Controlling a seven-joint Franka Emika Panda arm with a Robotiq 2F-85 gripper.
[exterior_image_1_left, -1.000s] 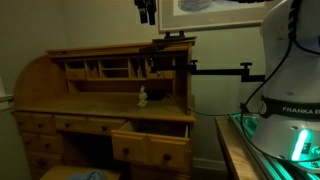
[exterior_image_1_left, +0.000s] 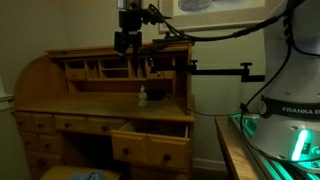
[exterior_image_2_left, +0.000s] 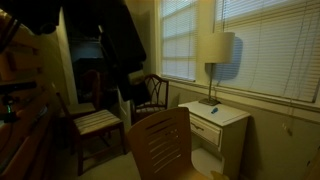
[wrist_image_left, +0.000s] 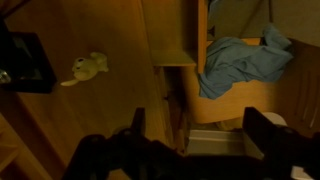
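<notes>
My gripper (exterior_image_1_left: 128, 50) hangs high over the roll-top desk (exterior_image_1_left: 95, 102), its fingers spread and pointing down. It is open, and nothing shows between the dark fingers in the wrist view. On the desktop stands a small pale plush toy (exterior_image_1_left: 142, 97), which the wrist view shows left of the gripper. Below it, a desk drawer (exterior_image_1_left: 150, 150) is pulled out; the part of its inside that shows looks empty. A crumpled grey-blue cloth (wrist_image_left: 243, 66) lies on a wooden seat beside the drawer, well below the gripper.
A dark boxy object (wrist_image_left: 27, 62) sits on the desktop near the toy. In exterior view 2, a wooden chair (exterior_image_2_left: 163, 140), a white cabinet (exterior_image_2_left: 212, 125) and a lamp (exterior_image_2_left: 214, 50) stand by the windows. Open air surrounds the gripper.
My gripper has come down from near the top of exterior view 1, shifting slightly left, toward the desk. Its fingers look wider across the view now. Toy, drawer and cloth have not moved.
</notes>
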